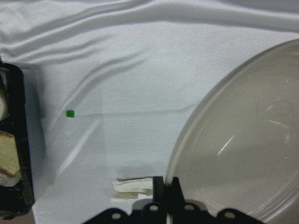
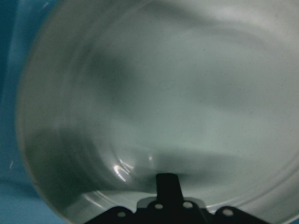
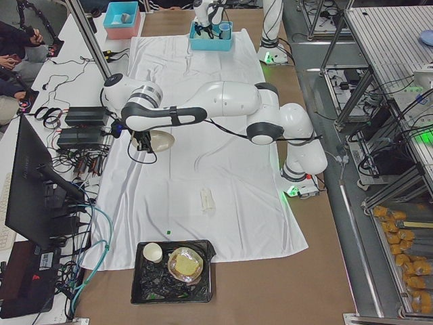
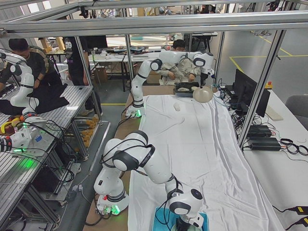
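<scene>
A cream plate (image 3: pixel 163 141) (image 1: pixel 238 140) hangs from my left gripper (image 3: pixel 143 141), which is shut on its rim, above the white cloth (image 3: pixel 196 183). A black tray (image 3: pixel 142 290) at the cloth's near end holds a white cup (image 3: pixel 153 252) and a slice of bread (image 3: pixel 185 264) on a small dish. At the far end my right gripper is down in a blue bin (image 3: pixel 210 45), over or inside a large pale round vessel (image 2: pixel 187 84); whether its fingers are shut on anything is unclear.
A folded whitish item (image 3: pixel 207 200) and a small green square (image 1: pixel 70 114) lie on the cloth. A monitor (image 3: pixel 27 183) and cables line the left side. The middle of the cloth is largely clear.
</scene>
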